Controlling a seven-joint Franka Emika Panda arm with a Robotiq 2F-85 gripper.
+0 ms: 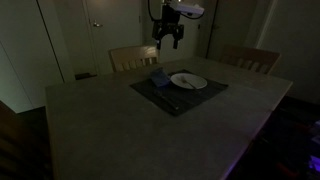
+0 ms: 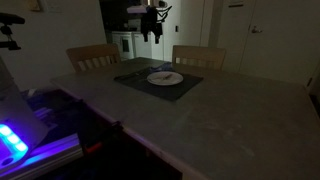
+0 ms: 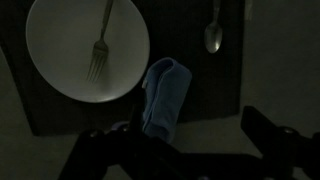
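High over the table hangs my gripper [image 1: 168, 44], open and empty, above the far side of a dark placemat [image 1: 207, 98]. A white plate [image 3: 62, 50] lies on that mat with a fork [image 3: 101, 45] across it. Beside the plate is a folded blue cloth [image 3: 165, 95], partly past the mat's edge in the wrist view. A spoon [image 3: 213, 36] rests on the mat on the far side of the cloth from the plate. In the wrist view the dark fingers stand wide apart near the bottom, and the cloth lies below the gap between them.
One chair [image 1: 135, 57] stands behind it and another [image 1: 249, 58] is at the far right. The room is dim.
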